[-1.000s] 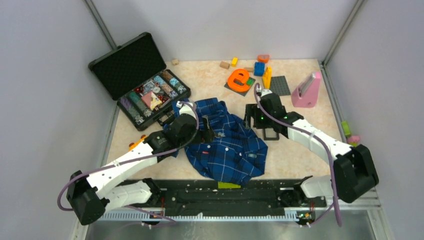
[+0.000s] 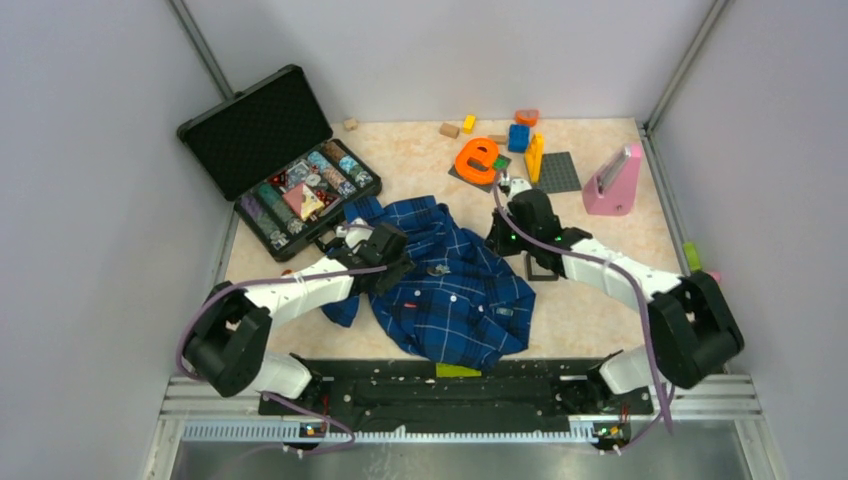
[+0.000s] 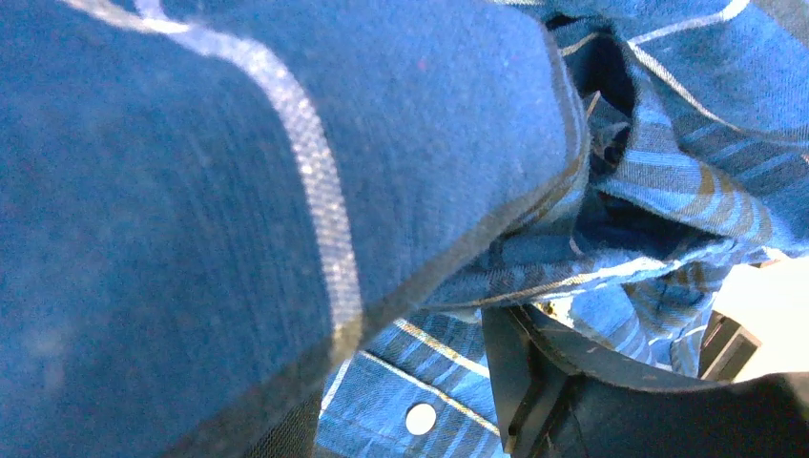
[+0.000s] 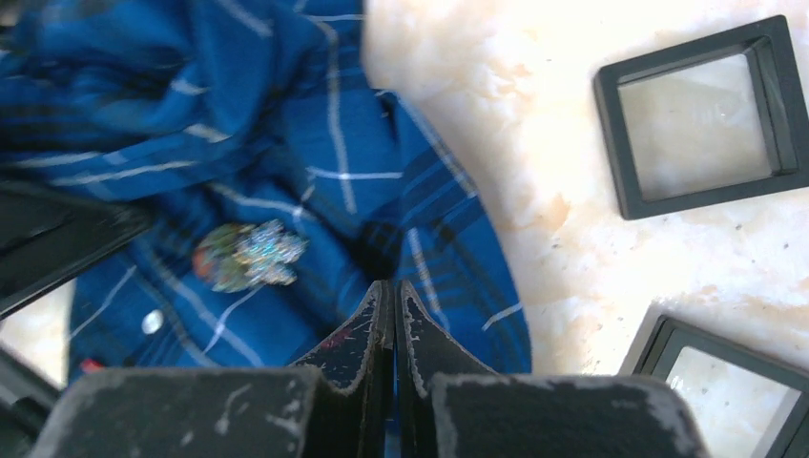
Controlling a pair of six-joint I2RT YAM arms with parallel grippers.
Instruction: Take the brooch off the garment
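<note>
The blue plaid garment (image 2: 450, 310) lies crumpled on the table. A sparkly flower-shaped brooch (image 4: 253, 256) sits on it, left of my right gripper in the right wrist view. That gripper is shut above the garment's right edge, its tips together and nothing between them. My left gripper (image 2: 402, 265) is low over the garment, just left of the brooch in the top view. Its fingers (image 3: 549, 382) stand apart in the left wrist view, with a large fold covering part of one; only a sliver of brooch shows beyond the other.
Two dark square frames, one (image 4: 630, 143) upper and one (image 4: 658, 353) lower, lie right of the garment. An open black case (image 2: 290, 215) stands at the back left. Orange (image 2: 477, 160) and other coloured toys are behind, with a pink object (image 2: 613, 185) at right.
My right gripper has gone from open to shut, and its arm has shifted. Its fingers missed the cloth at the garment's right edge and closed on nothing. The left gripper has moved down and left into the garment's folds. The brooch remains on the cloth.
</note>
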